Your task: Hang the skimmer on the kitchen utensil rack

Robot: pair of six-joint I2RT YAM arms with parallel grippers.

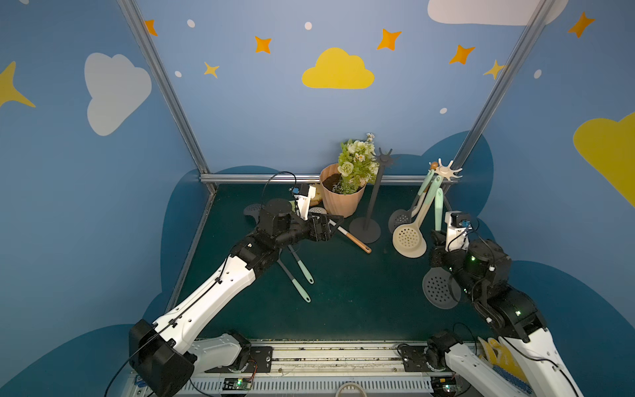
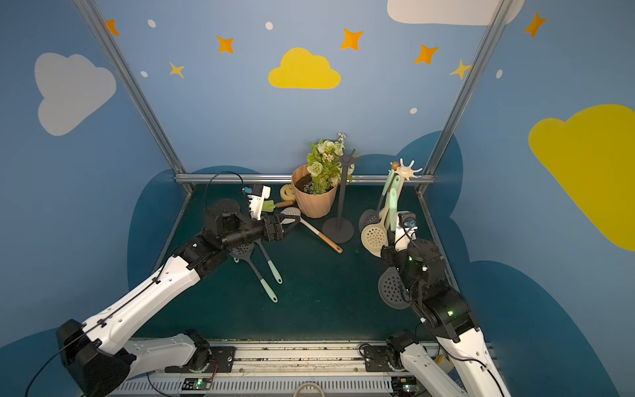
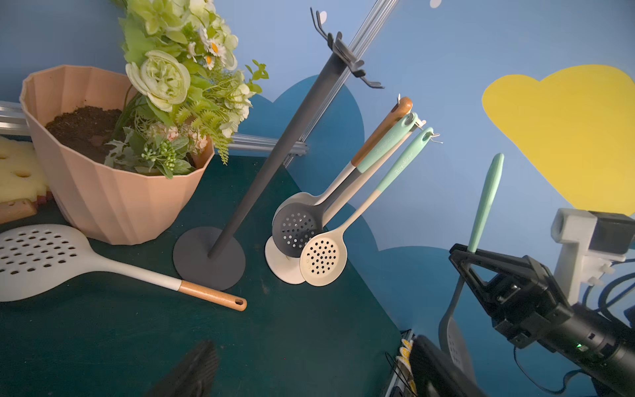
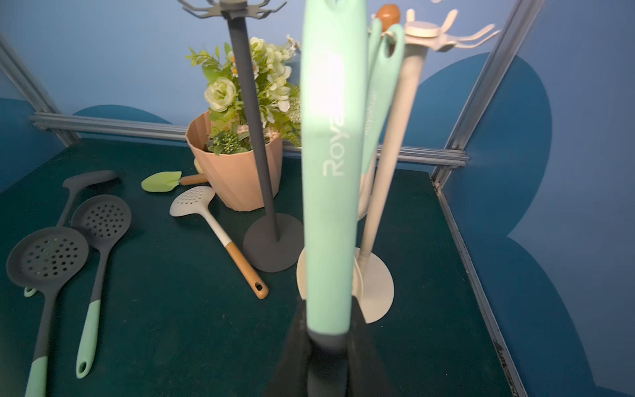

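A dark grey skimmer [image 1: 441, 287] with a mint handle [image 3: 486, 201] hangs upright, head down, from my right gripper, which is shut on it just below the handle. In the right wrist view the handle [image 4: 330, 165] stands in front of the cream rack [image 4: 395, 139], which bears several utensils on its hooks. The dark grey rack [image 3: 284, 149] has empty hooks and stands left of the cream one. My left gripper is open and empty, over the table left of the dark rack.
A flower pot [image 4: 228, 165] stands behind the dark rack. A white turner [image 4: 221, 228] with a wooden handle lies before it. Several dark utensils, among them a skimmer [image 4: 49, 258], lie at the left. The front middle of the table is clear.
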